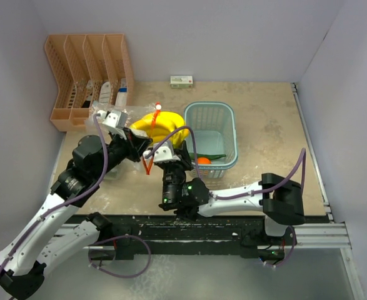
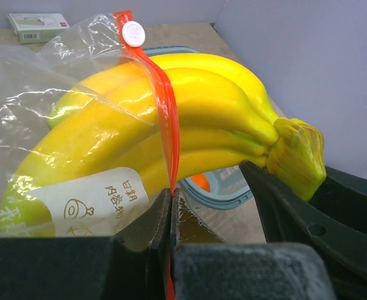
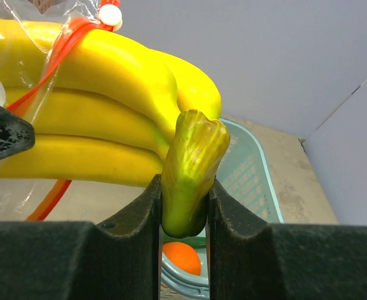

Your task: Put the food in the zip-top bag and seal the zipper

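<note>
A bunch of yellow bananas (image 2: 214, 94) lies partly inside the clear zip bag (image 2: 14, 106), its stem end sticking out past the red zipper strip (image 2: 168, 119). Pinched at the bag's mouth, that strip runs between the shut fingers of my left gripper. My right gripper has one finger on either side of the greenish banana stem (image 3: 196, 150), close against it; how firmly they hold is not clear. A white slider knob (image 2: 133, 34) sits near the strip's upper end. From the top, the bananas (image 1: 165, 125) are beside both grippers.
Right of the bananas stands a pale green basket (image 1: 209, 112) holding a green vegetable (image 1: 209, 156) and an orange item (image 1: 204, 160). A tan divided rack (image 1: 58, 53) fills the back left. A small box (image 1: 181, 81) is at the back wall. The table's right side is clear.
</note>
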